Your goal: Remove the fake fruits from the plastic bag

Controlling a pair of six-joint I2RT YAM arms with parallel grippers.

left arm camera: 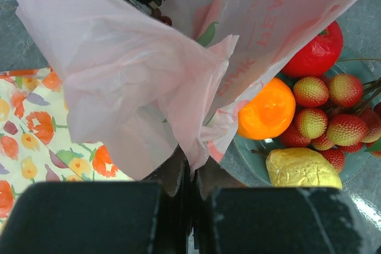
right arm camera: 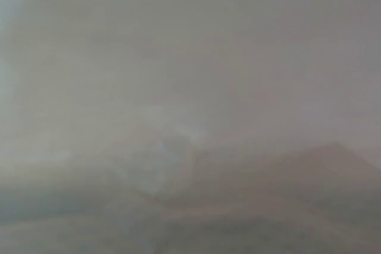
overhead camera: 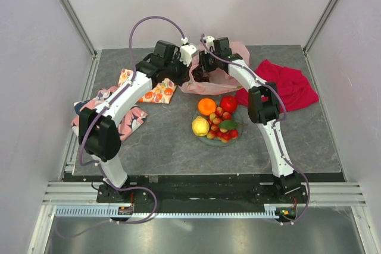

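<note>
The pink plastic bag (overhead camera: 220, 84) (left arm camera: 119, 69) is held up at its left edge by my left gripper (overhead camera: 183, 69), shut on the crumpled plastic. My right gripper (overhead camera: 202, 63) is down inside the bag over dark brown fruit (overhead camera: 200, 77), mostly hidden; its fingers are hard to make out. The right wrist view is only a pale blur of plastic. A glass plate (left arm camera: 250, 160) holds a yellow fruit (overhead camera: 200, 125), orange (overhead camera: 207, 106), red fruit (overhead camera: 228, 103) and several lychee-like fruits (left arm camera: 312, 122).
A red cloth (overhead camera: 286, 87) lies at the right, a floral cloth (overhead camera: 161, 94) and a pink patterned cloth (overhead camera: 128, 126) at the left. The front table surface (overhead camera: 155, 153) is clear beside the plate.
</note>
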